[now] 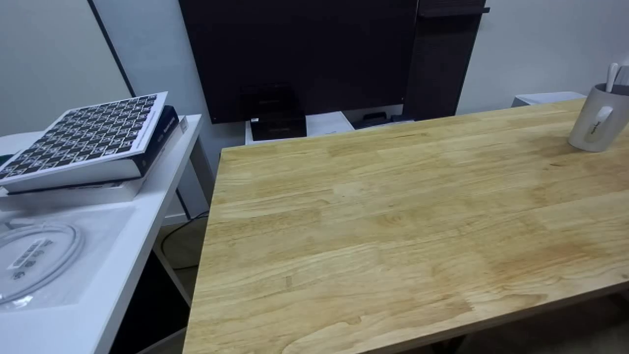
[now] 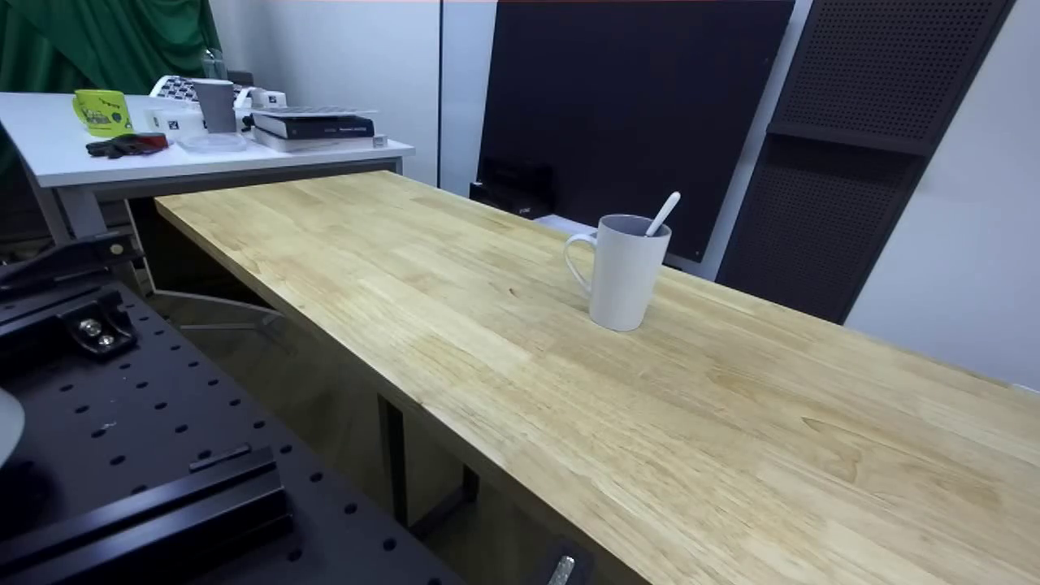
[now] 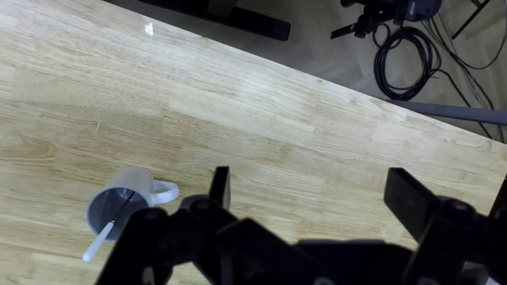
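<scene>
A white mug (image 2: 625, 283) with a grey inside stands upright on the wooden table (image 2: 458, 312). Out of its mouth leans a white-handled utensil (image 2: 663, 214), likely a spoon; its lower end is down inside the mug. In the wrist view the mug (image 3: 134, 183) is at the lower left, its handle pointing toward my gripper. Wide apart, the two dark fingers have bare table between them and touch nothing. Exterior view 1 catches the mug (image 1: 596, 121) at the right edge. Neither exterior view shows the gripper.
Most of the tabletop (image 1: 407, 224) is clear. A white side table holds stacked books (image 1: 88, 141) and a bagged cable (image 1: 38, 259); a green mug (image 2: 102, 112) and a grey cup (image 2: 215, 106) stand there too. Coiled black cables (image 3: 406, 64) lie on the floor beyond the table edge.
</scene>
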